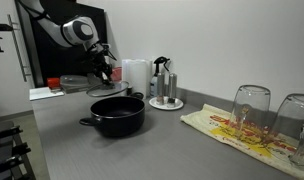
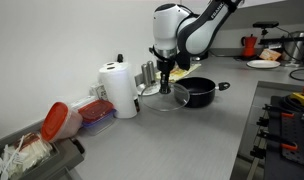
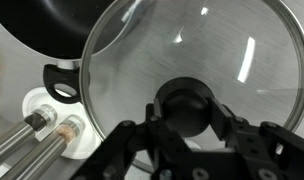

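Observation:
A glass lid [image 3: 212, 55] with a black knob [image 3: 187, 107] hangs from my gripper, whose fingers are shut on the knob. In exterior view 1 the lid [image 1: 106, 89] is in the air just behind and left of the black pot [image 1: 119, 116], its near edge in line with the pot's rear rim. Exterior view 2 shows the lid [image 2: 164, 96] tilted, beside the pot [image 2: 200, 92]. The pot is uncovered and stands on the grey table. In the wrist view the lid overlaps part of the pot's [image 3: 62, 25] rim and side handle.
Behind the pot stand a paper towel roll [image 1: 136, 75] and a white plate [image 1: 166, 103] with shakers. Two upturned glasses [image 1: 250, 108] rest on a yellow cloth [image 1: 217, 125] to the right. The table front is clear.

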